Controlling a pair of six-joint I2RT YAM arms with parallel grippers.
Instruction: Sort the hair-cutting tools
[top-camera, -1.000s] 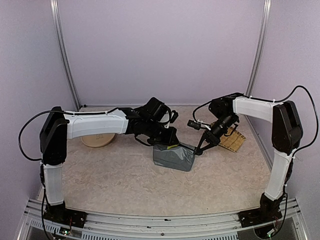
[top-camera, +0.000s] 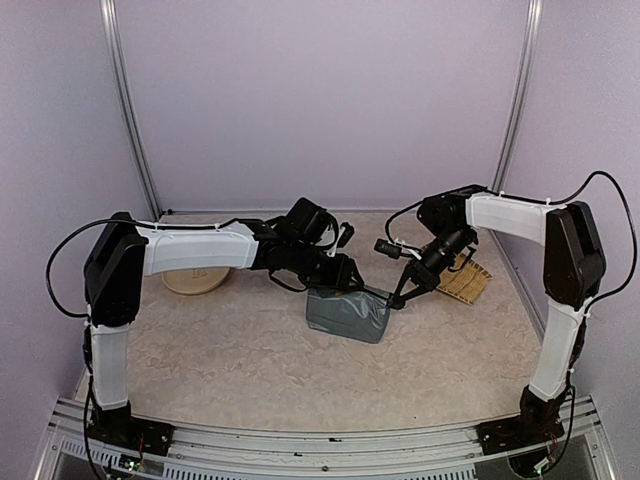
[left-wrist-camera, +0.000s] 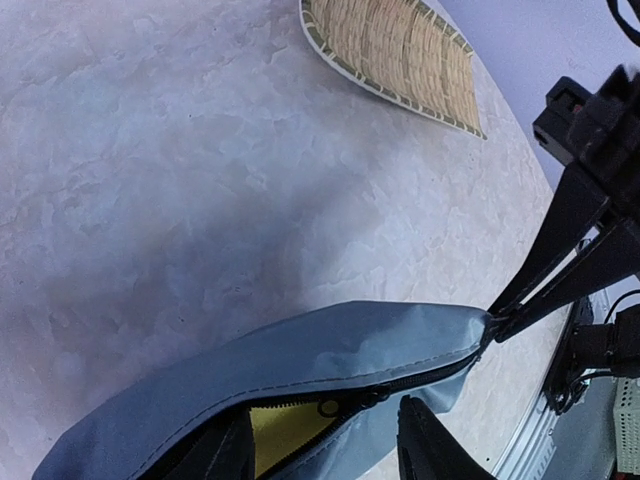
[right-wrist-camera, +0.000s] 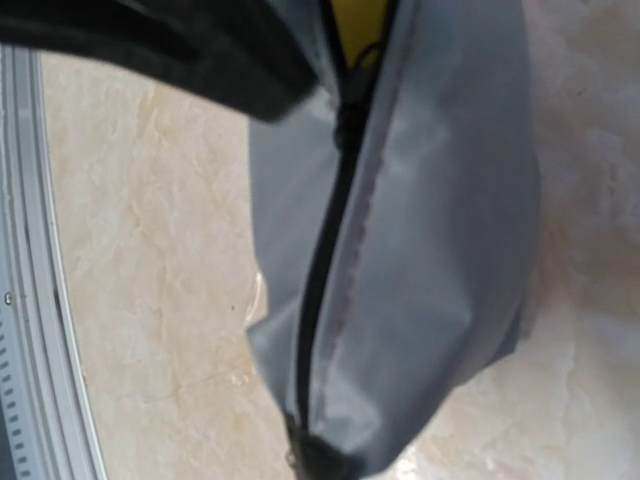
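Note:
A grey zippered pouch (top-camera: 347, 315) stands on the table between both arms, its zipper partly undone. Something yellow (left-wrist-camera: 284, 430) shows through the gap in the left wrist view. The black zipper slider (left-wrist-camera: 366, 398) sits near the pouch's right end. My left gripper (top-camera: 352, 284) is over the opening, its fingers (left-wrist-camera: 232, 448) apart, with the slider just ahead of the gap between them. At the pouch's right corner, my right gripper is shut on the corner by the zipper's end. One left finger (right-wrist-camera: 270, 75) crosses the upper part of the right wrist view.
A woven bamboo basket (top-camera: 465, 281) lies at the right, behind my right arm. At the left, a round tan plate (top-camera: 195, 284) is partly hidden by my left arm. The table's front half is bare.
My left gripper moved right along the pouch, hiding the yellow from above. The right arm and the pouch hold still.

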